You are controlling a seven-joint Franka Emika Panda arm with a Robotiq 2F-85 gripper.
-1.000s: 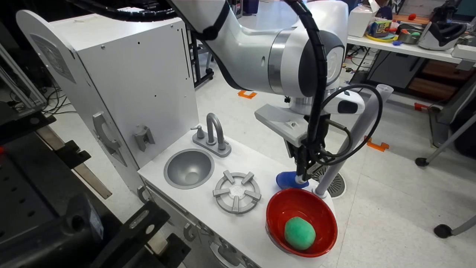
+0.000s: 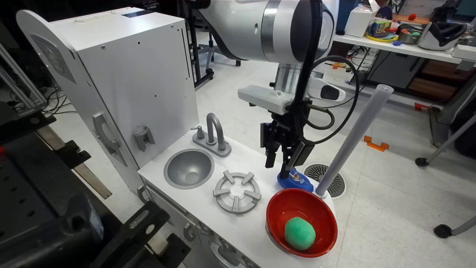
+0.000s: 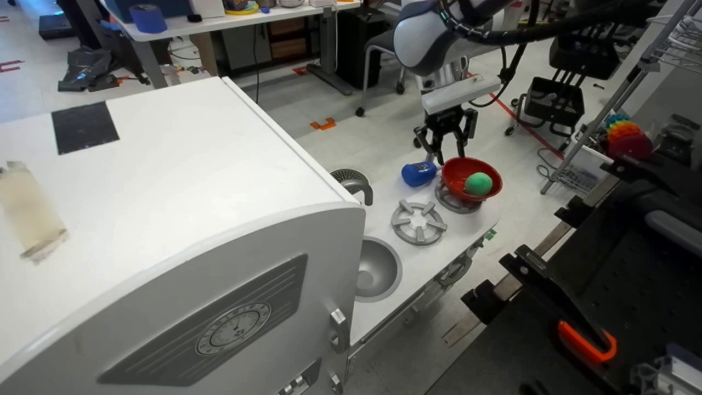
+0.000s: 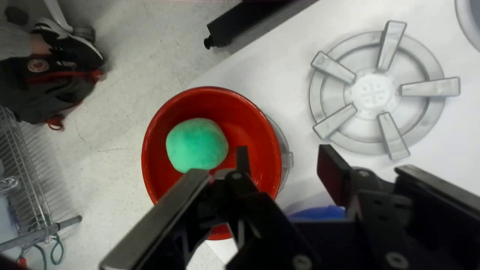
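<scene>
My gripper (image 2: 277, 167) hangs above the counter beside the red bowl, its fingers spread apart with nothing seen between them. A blue bottle (image 2: 298, 181) with a label lies on the counter below it; in exterior view 2 the blue bottle (image 3: 419, 174) is left of the bowl. Inside the red bowl (image 2: 279, 203) rests a round green object (image 2: 299, 233). From the wrist view, the gripper shows a wide gap between its tips, and only part of the blue bottle (image 4: 317, 213) appears, mostly hidden behind the right finger.
Left of the bowl is a grey stove burner (image 2: 237, 192); beyond it are a sink (image 2: 189, 169) and faucet (image 2: 215, 136). An upright translucent tube (image 2: 354, 140) stands close to the bottle. A tall white cabinet (image 2: 138, 85) borders the counter's left end.
My arm has risen and shifted left in exterior view 1, away from the blue bottle. The bottle's label now faces up, where its pale cap end showed before. Bowl and green object stayed put.
</scene>
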